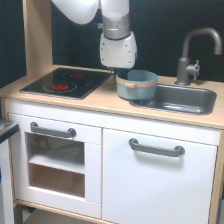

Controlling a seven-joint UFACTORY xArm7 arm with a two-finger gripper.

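A blue-grey pot (137, 90) is at the left end of the sink, covering part of the sink's left edge. Whether its base rests on the rim or hangs just above is unclear. My white gripper (117, 71) points down at the pot's left side, its tip at or against the left rim. The fingers are too small and dark to show whether they clasp the rim or only touch it.
Left of the pot is the black cooktop (68, 82) with red rings, bare. The sink (185, 98) is empty to the pot's right, with a tall grey faucet (185, 62) behind it. Below, the oven door (57, 133) and cabinet door (158, 190) are shut.
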